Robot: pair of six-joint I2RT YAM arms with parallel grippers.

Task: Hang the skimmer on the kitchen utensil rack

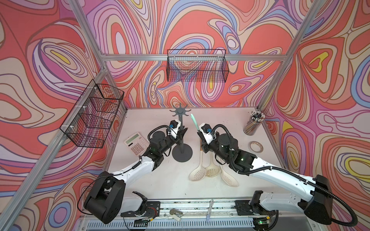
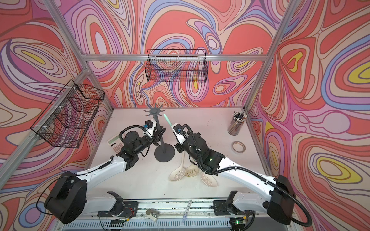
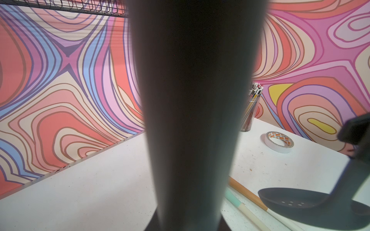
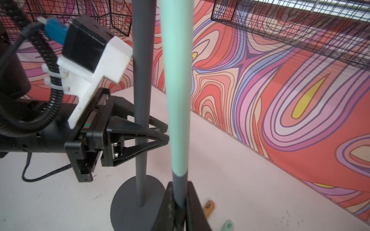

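The dark grey utensil rack (image 1: 180, 118) stands upright on its round base, with a crown of hooks at the top. My left gripper is shut around its pole, which fills the middle of the left wrist view as a dark blurred column. To the right of the rack, my right gripper is shut on the skimmer's grey stem, just below its mint handle (image 4: 177, 92). The handle points upward, its tip near hook height but apart from the hooks in the top left view. The skimmer's dark perforated head (image 3: 296, 200) hangs below that gripper.
Several pale perforated utensils (image 1: 197, 174) lie on the table beneath my right arm. A calculator (image 1: 136, 144) lies left of the rack. At the right are a roll of tape (image 1: 256, 146) and a pencil holder (image 1: 250, 127). Wire baskets (image 1: 197, 69) hang behind and at left.
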